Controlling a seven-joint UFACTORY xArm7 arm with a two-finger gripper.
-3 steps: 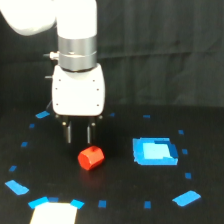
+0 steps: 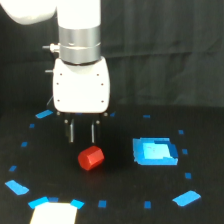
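My white gripper (image 2: pixel 80 130) hangs over the dark table at the centre left, its two dark fingers pointing down, apart, with nothing seen between them. A red block (image 2: pixel 90 157) lies on the table just below the fingertips. To the right is a square outlined in blue tape (image 2: pixel 138 150) with a pale middle.
Small blue tape marks are scattered over the dark table (image 2: pixel 120 195). A pale, blue-edged shape (image 2: pixel 55 213) lies at the lower left edge of the view. The table around the red block is otherwise clear.
The gripper has shifted very slightly within the view, staying above the red block. The block and the tape square look unchanged.
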